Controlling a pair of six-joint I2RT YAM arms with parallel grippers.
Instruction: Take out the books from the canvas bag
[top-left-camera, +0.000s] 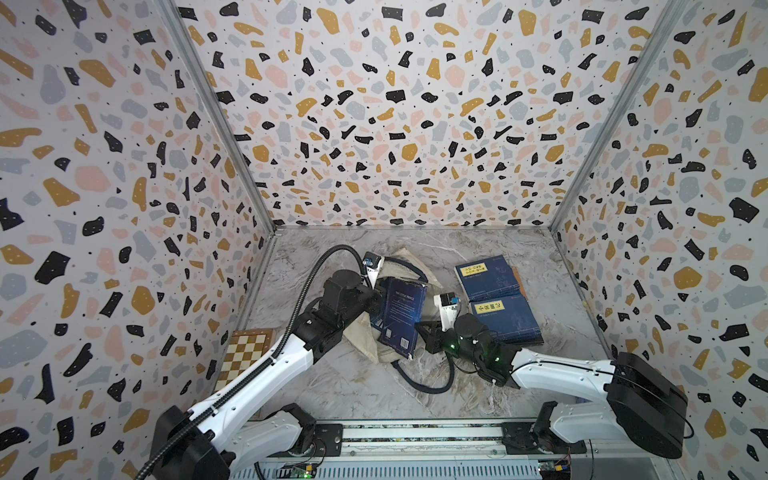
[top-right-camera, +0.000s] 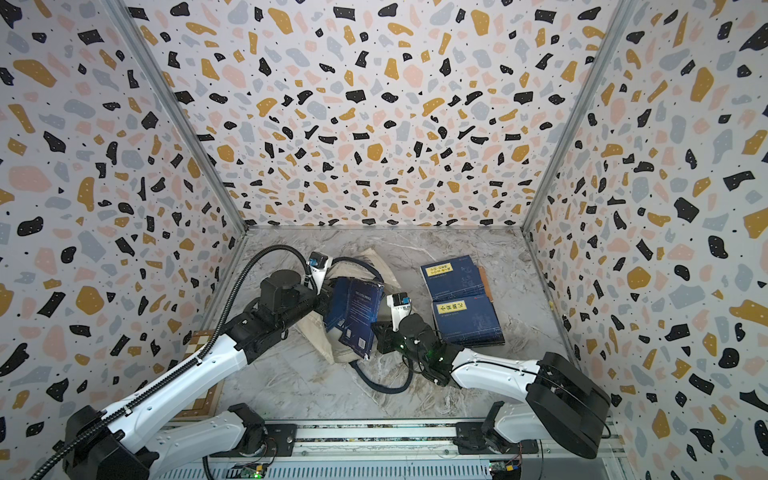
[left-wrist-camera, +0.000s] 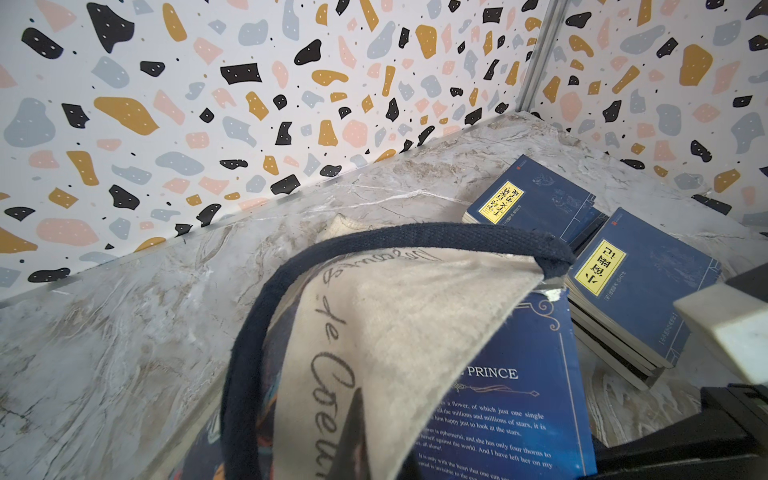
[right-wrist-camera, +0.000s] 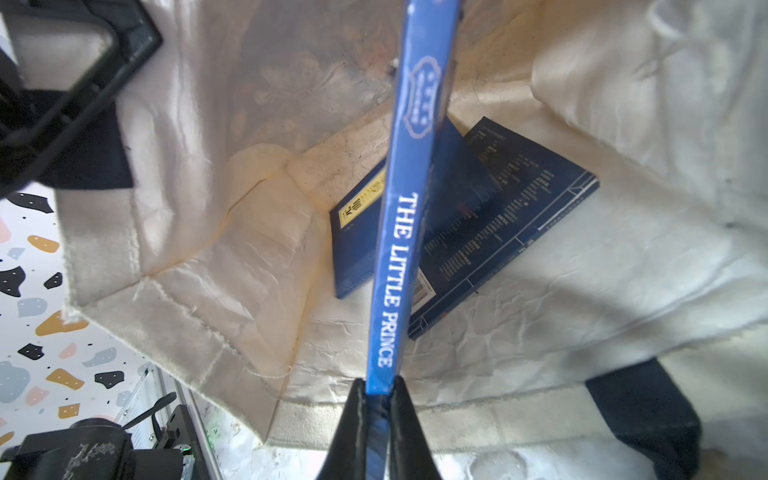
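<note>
A canvas bag (left-wrist-camera: 416, 296) lies open mid-table with dark blue handles. My right gripper is shut on the spine of the blue book The Little Prince (right-wrist-camera: 396, 264), at the bag's mouth. Deeper in the bag lie more navy books (right-wrist-camera: 512, 208). My left gripper (top-left-camera: 372, 300) is at the bag's upper left edge; its fingertips are hidden in the top views, and whether they pinch fabric cannot be seen.
Two piles of blue books with yellow labels (top-left-camera: 488, 276) (top-left-camera: 504, 320) lie on the right of the marble table (top-left-camera: 576, 336). A checkered board (top-left-camera: 244, 352) is at the left edge. The back of the table is clear.
</note>
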